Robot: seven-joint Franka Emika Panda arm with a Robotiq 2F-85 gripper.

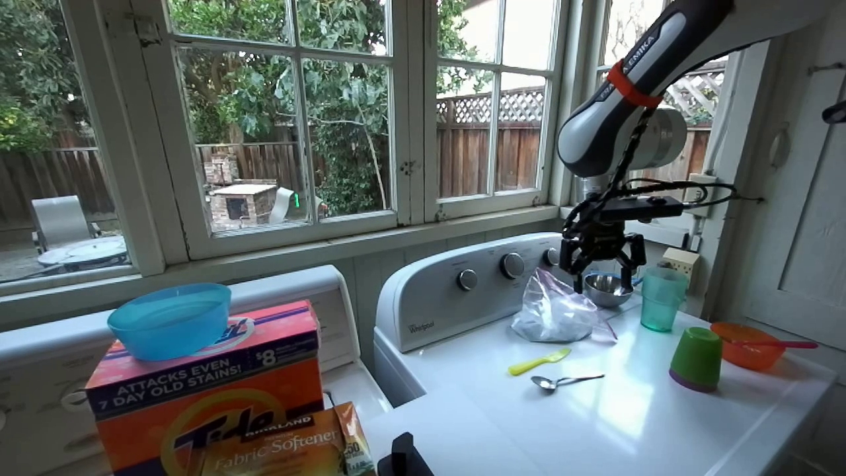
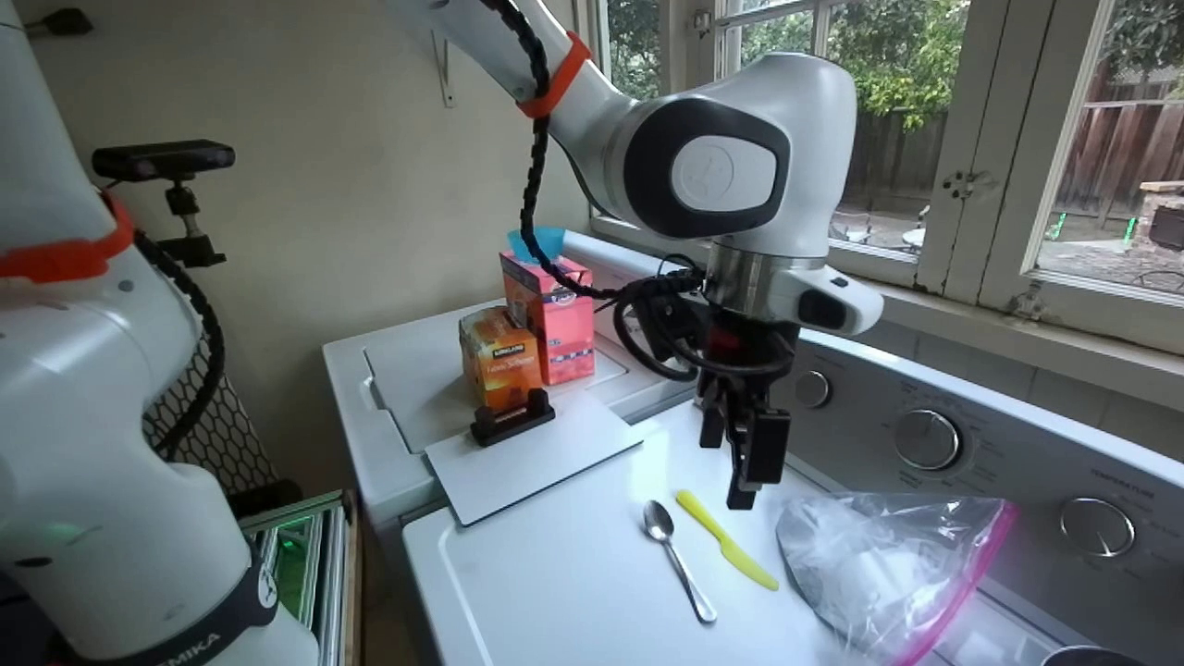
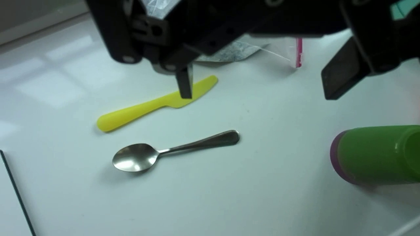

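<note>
My gripper (image 1: 604, 284) hangs in the air above the white machine top, its two fingers wide apart and empty. In the wrist view a yellow plastic knife (image 3: 136, 114) lies flat, partly behind the left finger (image 3: 184, 83). Beside it rests a metal spoon (image 3: 136, 157), bowl toward the left. A green cup (image 3: 374, 155) with a purple rim shows at the right of that view; it stands upside down in exterior view 1. The clear zip bag (image 1: 555, 313) with pale contents sits by the control panel, mostly hidden by the gripper in the wrist view.
Behind the bag stands a metal bowl (image 1: 609, 290), with a teal cup (image 1: 663, 300) to its right. An orange bowl (image 1: 749, 348) holds a pink-handled utensil. Detergent boxes (image 2: 549, 316) occupy the other machine. The white top's front middle is clear.
</note>
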